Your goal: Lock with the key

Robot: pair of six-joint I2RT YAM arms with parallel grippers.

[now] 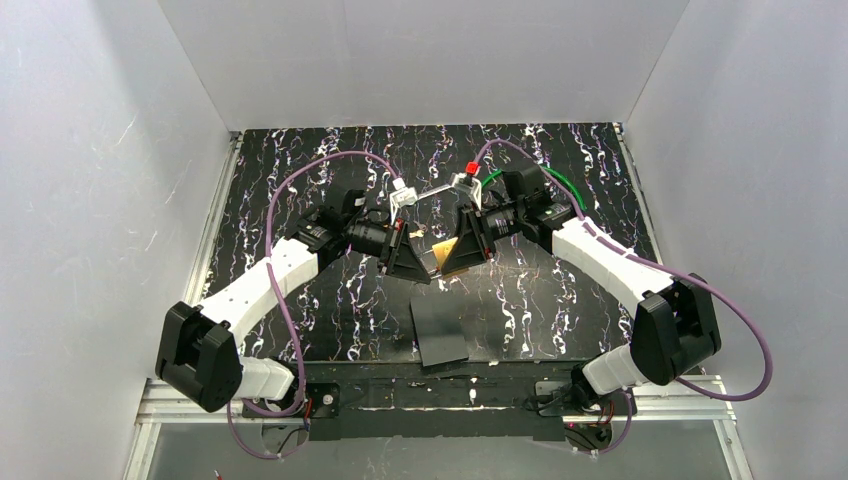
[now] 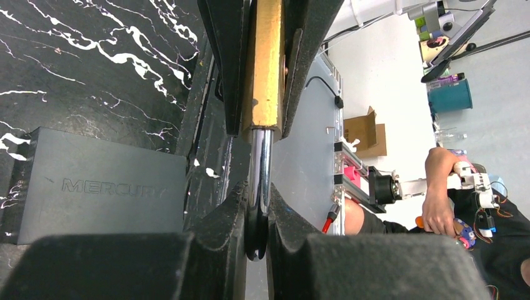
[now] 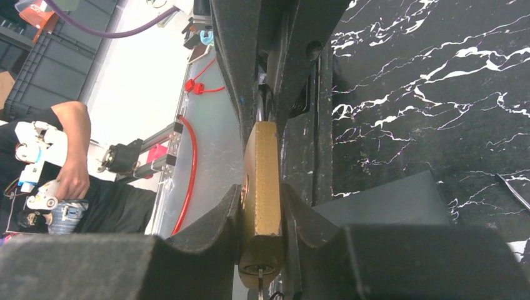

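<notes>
A brass padlock [image 1: 445,254] hangs above the middle of the table, between the two arms. My right gripper is shut on its body, pads on both flat sides. The steel shackle [image 2: 260,165] runs down from the body between the fingers of my left gripper, which is shut on it. A keyhole shows at the body's lower end in the right wrist view, with a thin strip below it that I cannot identify. Whether the shackle is fully seated cannot be told. A small yellowish piece [image 1: 416,234], perhaps the key, lies on the table behind the padlock.
A flat dark box [image 2: 106,187] marked MERCURY lies on the table in front of the grippers. Part of a silvery bar shows behind them. A green cable [image 1: 570,185] curves behind the right arm. The table's sides are clear.
</notes>
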